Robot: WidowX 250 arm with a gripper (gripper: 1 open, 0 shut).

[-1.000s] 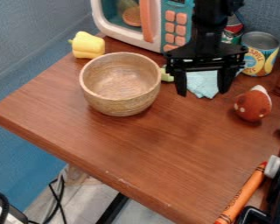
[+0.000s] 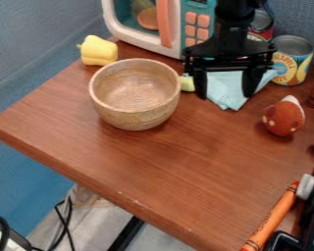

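Note:
The black gripper hangs low at the back of the table, over a light blue cloth. Its two fingers stand apart, one at each side above the cloth, with nothing visible held between them. A pale yellow-green item lies at the cloth's left edge, partly hidden. A woven bowl stands to the left.
A toy microwave stands behind, a yellow pepper at back left. A can, a red-brown ball and an orange crayon occupy the right. The front-left table is clear.
The gripper has moved back, away from the front of the cloth toward the microwave, uncovering more of the cloth.

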